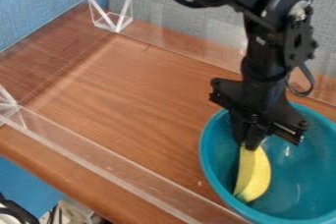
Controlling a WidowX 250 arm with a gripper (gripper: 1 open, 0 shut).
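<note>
My black gripper (pixel 250 128) points down into a teal bowl (pixel 300 184) at the lower right of the camera view, its fingertips at the upper end of a yellow banana (pixel 253 176) that lies inside the bowl. Whether the fingers are closed on the banana is hard to make out, as the gripper body hides its tip.
The wooden table (pixel 118 100) is clear to the left and behind the bowl. Clear plastic pieces stand at its back left and left, with a transparent strip along the front edge. A grey wall is behind.
</note>
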